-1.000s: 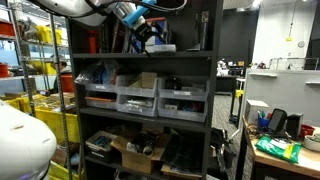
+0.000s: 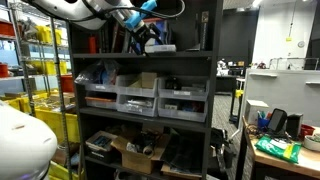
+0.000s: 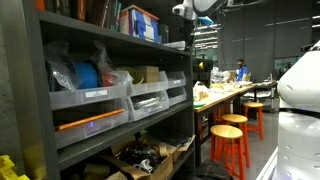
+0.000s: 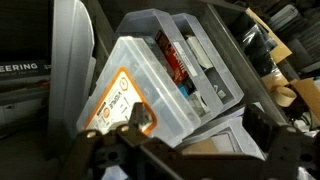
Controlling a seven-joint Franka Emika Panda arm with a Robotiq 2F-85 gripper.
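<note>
My gripper stands open with nothing between its dark fingers. In the wrist view, a translucent white box (image 4: 150,75) with an orange-bordered label lies just beyond the fingertips. In exterior view 1, the gripper (image 2: 152,40) hangs before the upper shelf, close to the pale box (image 2: 161,48) there. Whether it touches that box cannot be made out.
Books and binders (image 3: 100,12) fill the upper shelf beside the box. Clear drawers (image 2: 136,92) sit on the shelf below, and an open cardboard box (image 2: 137,155) is lower down. To the right is a desk (image 2: 285,160) with a green packet.
The arm and gripper have shifted very slightly near the upper shelf. The shelf's contents look the same.
</note>
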